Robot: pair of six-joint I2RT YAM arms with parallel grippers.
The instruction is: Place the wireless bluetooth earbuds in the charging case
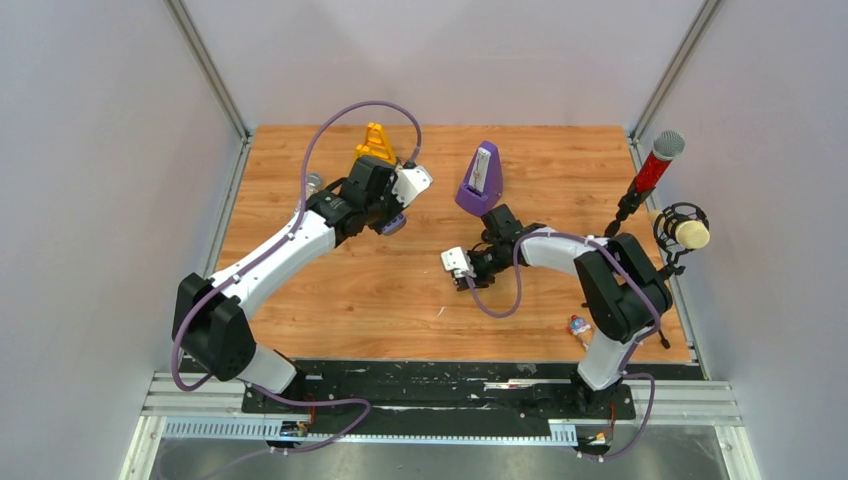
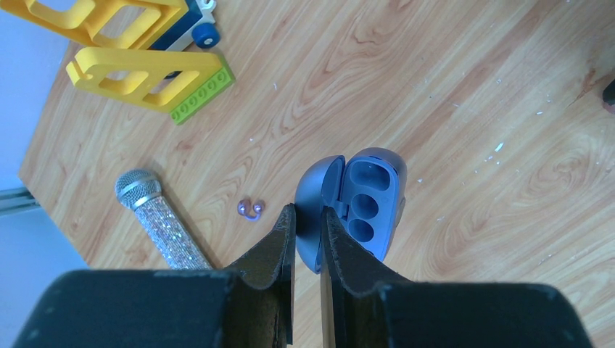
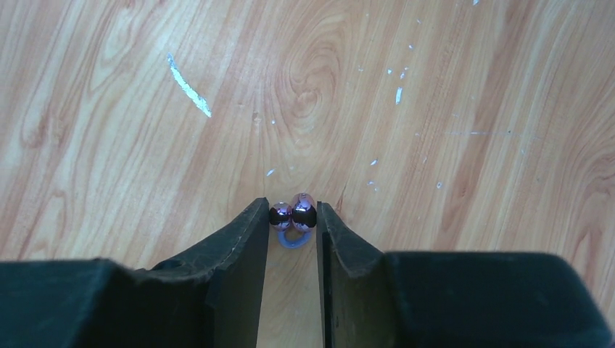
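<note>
A blue charging case with its lid tilted open shows several dark sockets in the left wrist view. My left gripper is shut on the case's lid and holds it above the table; from the top, most of the case hides under that gripper. One metallic purple earbud, with a blue loop, lies on the wood between the fingers of my right gripper. Those fingers stand close on either side of it; a firm hold does not show. Another purple earbud lies on the table to the left of the case.
A glittery microphone lies at the left, and yellow blocks stand behind it. At the back middle is a purple metronome-like object. An ice-cream-shaped item lies near the right arm. The front middle is bare wood.
</note>
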